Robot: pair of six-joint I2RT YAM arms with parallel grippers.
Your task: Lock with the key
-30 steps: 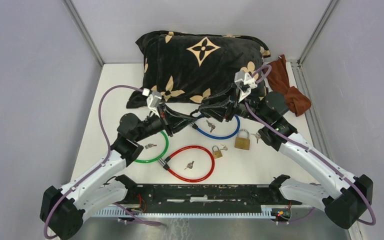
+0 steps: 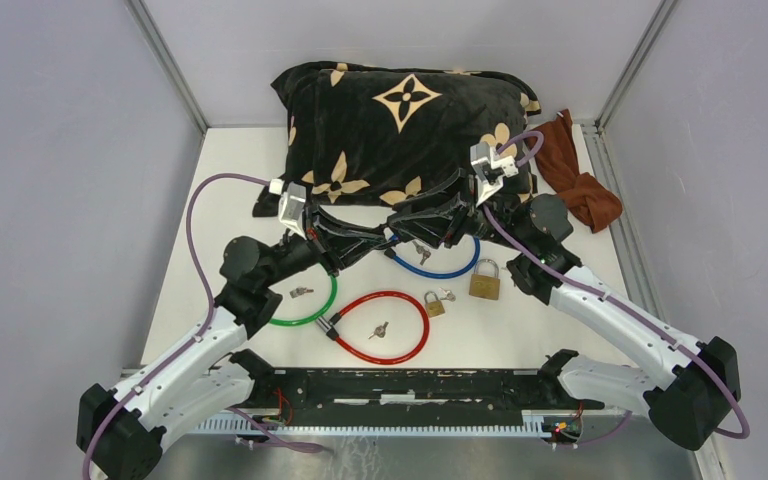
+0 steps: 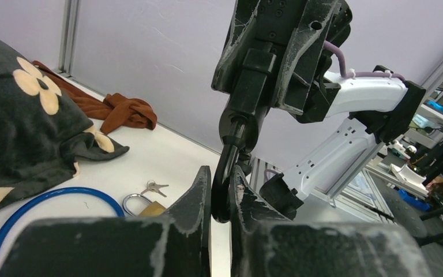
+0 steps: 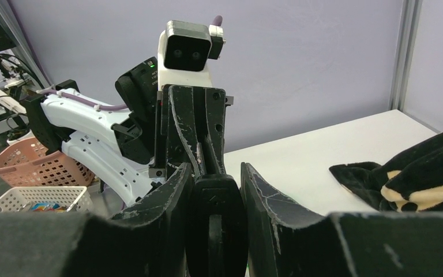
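Note:
My right gripper [image 2: 395,218] is shut on a black piece, its slotted end [image 4: 215,231] showing between the fingers in the right wrist view. From it a narrower black rounded part [image 3: 224,184] reaches between the fingertips of my left gripper. Those fingertips stand a little apart on either side of it; whether they press on it I cannot tell. In the top view both grippers meet above the table's middle. No keyhole or key is clear between them. On the table lie keys [image 2: 380,330] and a large brass padlock [image 2: 485,283].
Red [image 2: 424,340], green [image 2: 332,295] and blue [image 2: 440,275] ring-shaped cable locks lie below the arms. A small padlock [image 2: 434,306] sits beside the red one. A dark patterned cushion [image 2: 400,130] and brown cloth [image 2: 590,195] fill the back.
My left gripper has swung slightly left and changed its angle over the last second. The right gripper has moved a little left, closing the gap. The black rounded part between them is now less visible.

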